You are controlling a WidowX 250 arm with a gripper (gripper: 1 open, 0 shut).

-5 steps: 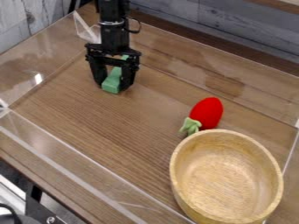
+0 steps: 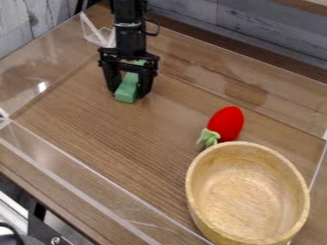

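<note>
My black gripper (image 2: 128, 78) is lowered at the upper centre-left of the table, its fingers around a green object (image 2: 126, 89) with a lighter top. I cannot tell whether the fingers are closed tightly on it.
A red object with a green end (image 2: 224, 127) lies to the right. A large tan bowl (image 2: 247, 196) stands at the lower right. The wooden table (image 2: 90, 153) is clear at left and centre. Walls bound the back.
The gripper's fingers sit slightly farther right around the green object than before. The red object and bowl have not moved.
</note>
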